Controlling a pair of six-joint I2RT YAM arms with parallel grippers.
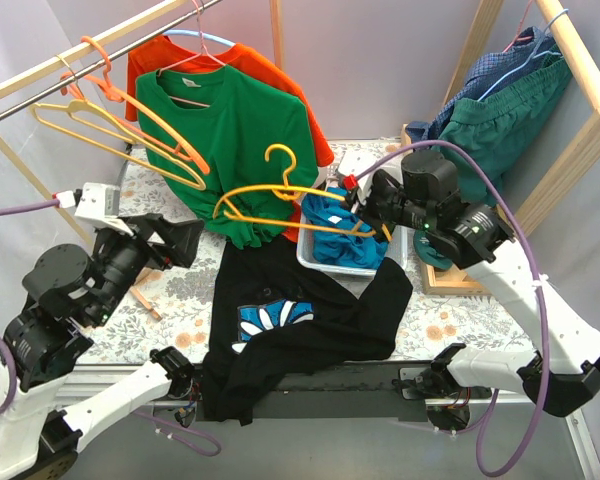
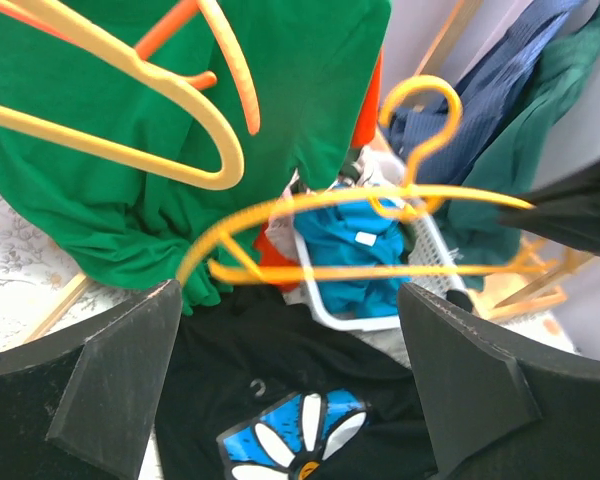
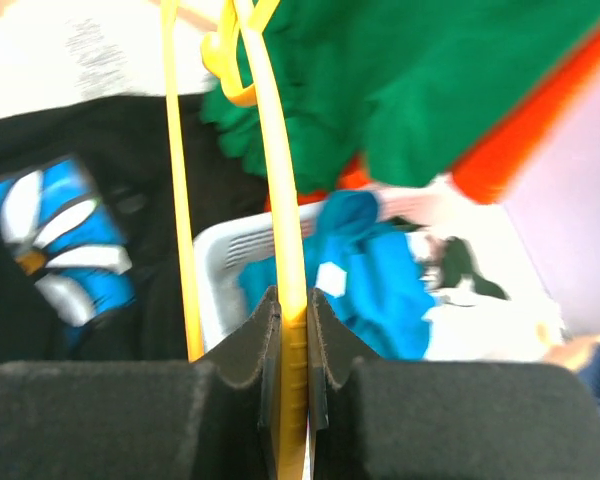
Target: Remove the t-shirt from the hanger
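A bare yellow hanger [image 1: 280, 189] is held in the air over the table, its hook pointing toward the back. My right gripper [image 1: 360, 200] is shut on one end of it; in the right wrist view the yellow bar [image 3: 292, 330] runs between the fingers. Below lies the black t-shirt [image 1: 280, 350] with its blue and white flower print, spread on the table and apart from the hanger. My left gripper [image 1: 185, 243] stands open at the left, nothing between its fingers.
A green shirt [image 1: 230, 130] and a red one [image 1: 280, 80] hang at the back left beside empty hangers [image 1: 120, 125]. Behind the black shirt sits a white basket [image 1: 398, 255] holding blue cloth. Green shorts [image 1: 480, 130] hang at the right.
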